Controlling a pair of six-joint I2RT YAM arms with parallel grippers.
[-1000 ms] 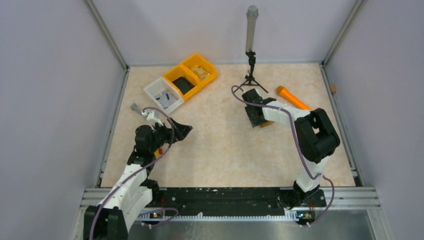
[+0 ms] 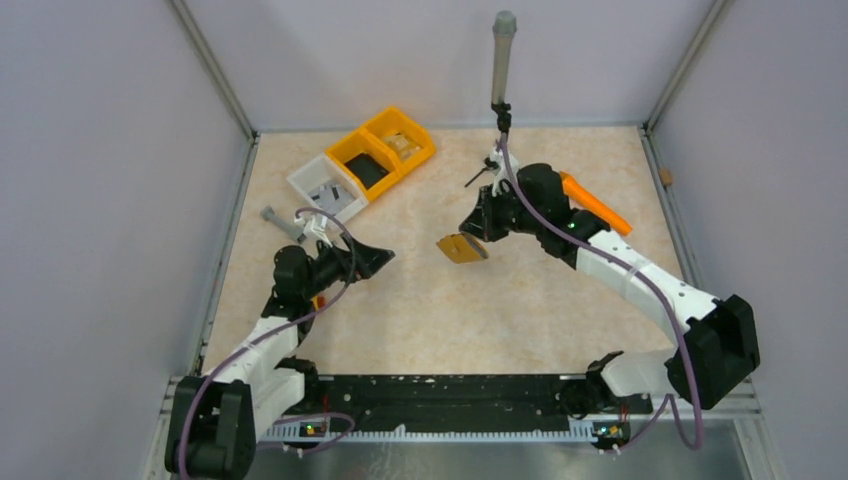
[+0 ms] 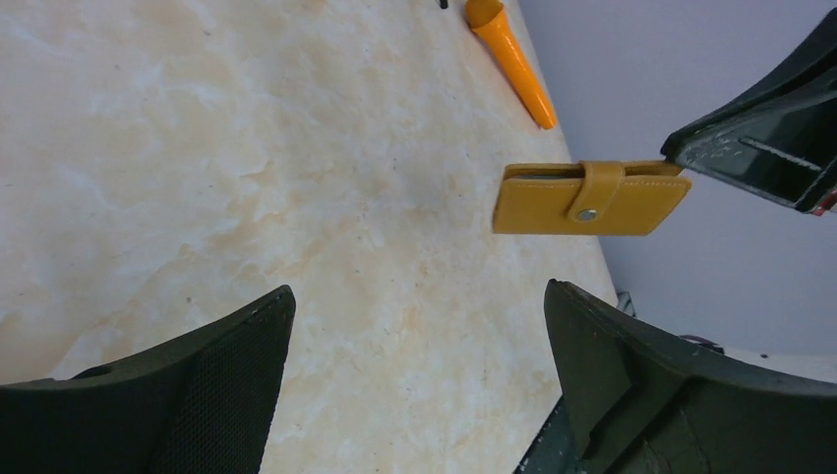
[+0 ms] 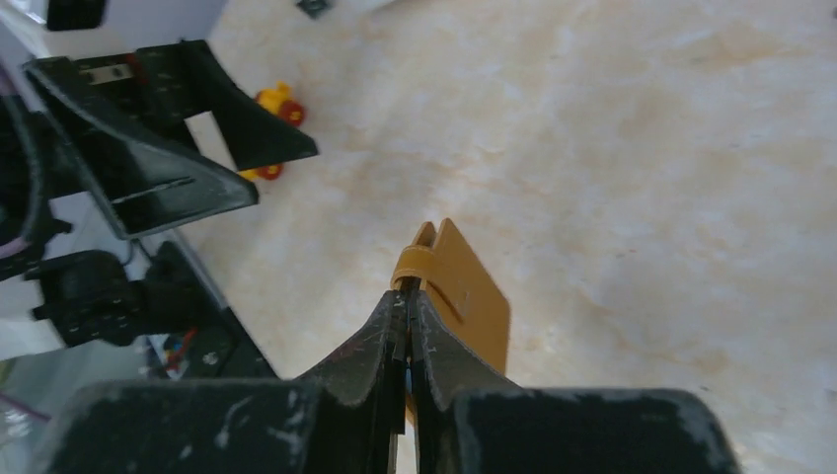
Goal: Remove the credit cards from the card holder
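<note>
My right gripper is shut on a tan leather card holder [image 2: 460, 248] and holds it above the middle of the table. In the left wrist view the holder [image 3: 617, 207] hangs with its snap strap across the upper edge, gripped at its far right corner. Any cards inside are hard to make out. My left gripper [image 2: 383, 257] stands open to the left of the holder, apart from it, with nothing between its fingers.
Yellow bins [image 2: 392, 172] and a white bin [image 2: 342, 205] stand at the back left. An orange cylinder [image 2: 600, 210] and a black stand are at the back right. The table's centre [image 2: 430, 320] is clear.
My right arm has lifted the card holder and swung it left toward the middle. My left gripper has moved slightly to the right.
</note>
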